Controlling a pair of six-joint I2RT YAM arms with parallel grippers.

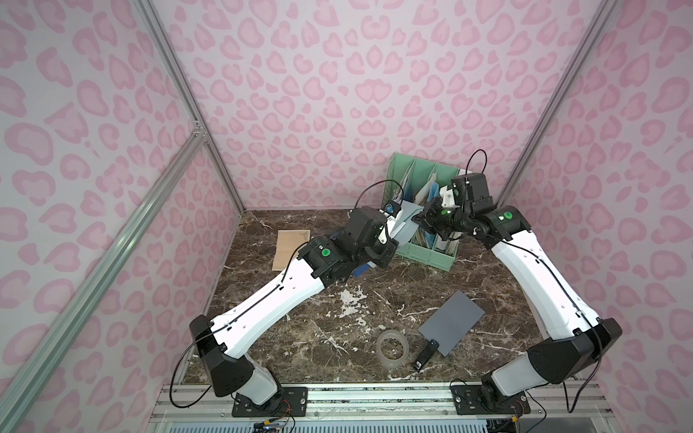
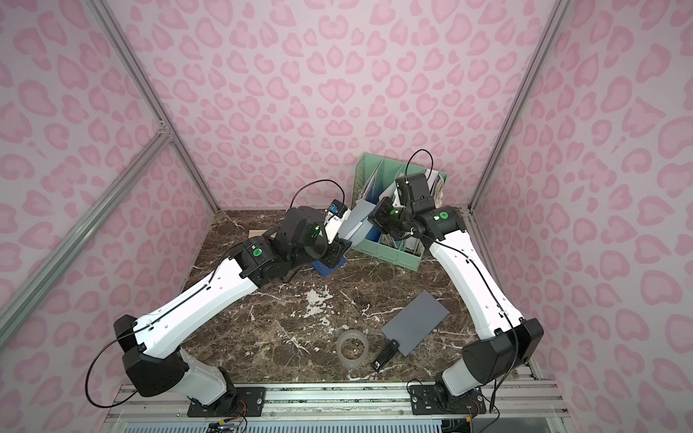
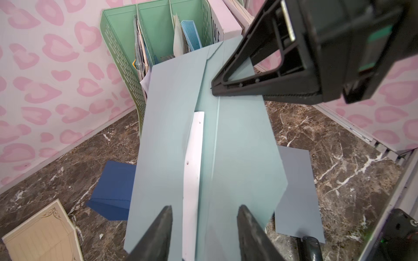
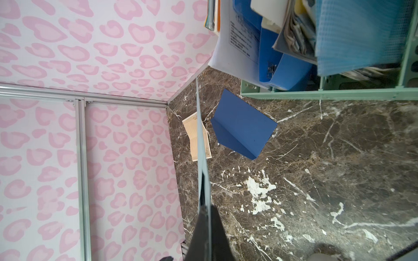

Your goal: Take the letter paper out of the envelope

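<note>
A pale blue envelope (image 3: 163, 130) hangs in the air, with a white strip of paper (image 3: 191, 182) showing in its opening. My right gripper is shut on the envelope's upper part; in the right wrist view the envelope appears edge-on. My left gripper faces the envelope's lower front at the white strip, its fingers apart, one either side of the strip; whether they touch it is unclear. In the overhead views both grippers are largely hidden behind the arms.
A green file box (image 1: 426, 259) stands at the back right. A dark blue folded card (image 4: 243, 121), a beige card (image 1: 288, 245), a grey plate with handle (image 1: 451, 321) and a tape roll (image 1: 392, 336) lie on the marble table.
</note>
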